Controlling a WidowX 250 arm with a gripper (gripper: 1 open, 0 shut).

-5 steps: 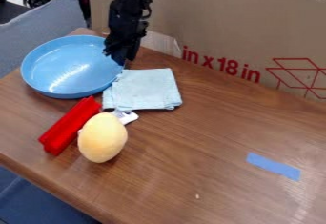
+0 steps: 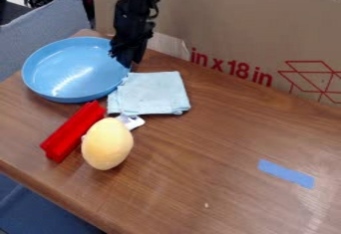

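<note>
The black gripper hangs at the back left, its lower end at the right rim of the blue plate; whether its fingers are open or hold the rim cannot be made out. A folded pale blue cloth lies right of the plate. A red elongated object lies in front of the plate, and a pale yellow oval object sits nearer the front. A small white item lies between the cloth and the yellow object.
A cardboard box stands along the back. A grey padded barrier borders the left. A strip of blue tape lies on the right of the wooden table, which is otherwise clear there.
</note>
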